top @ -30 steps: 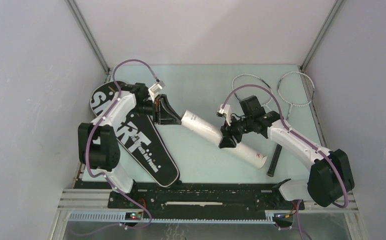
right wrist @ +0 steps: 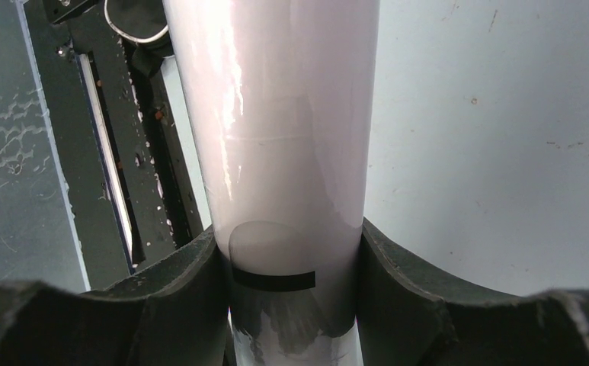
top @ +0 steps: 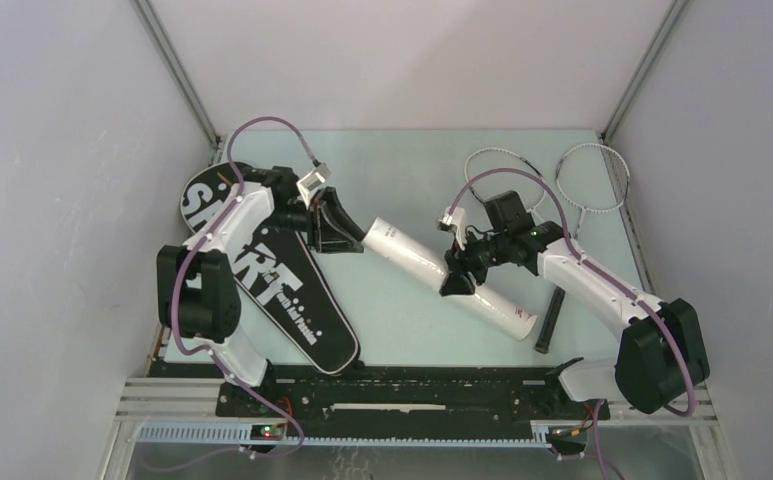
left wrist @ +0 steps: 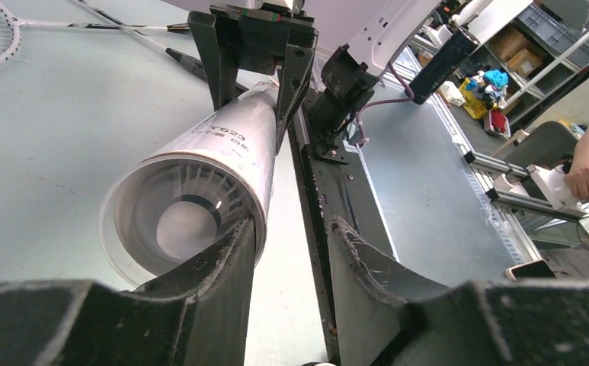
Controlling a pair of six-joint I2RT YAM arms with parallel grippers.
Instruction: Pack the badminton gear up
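A long white shuttlecock tube (top: 402,252) slants across the middle of the table in the top view. My right gripper (top: 459,284) is shut on its middle; in the right wrist view the fingers (right wrist: 398,297) press against both sides of the tube (right wrist: 276,152). The tube's uncapped mouth (left wrist: 188,217) faces the left wrist camera, with a pale round shape deep inside. My left gripper stands open at that end, one finger in front of the rim and nothing between its fingers. A black racket bag (top: 292,290) lies at left, and two rackets (top: 583,208) at right.
The left arm reaches over part of the bag, and the right arm crosses the rackets' shafts. A black racket handle (top: 550,322) lies near the tube's lower end. Bare table (top: 392,165) shows at the back middle and front middle.
The tube and right gripper have shifted very slightly to the right. Still no gap shows between the left fingertips and the tube's end. Bag and rackets have stayed put.
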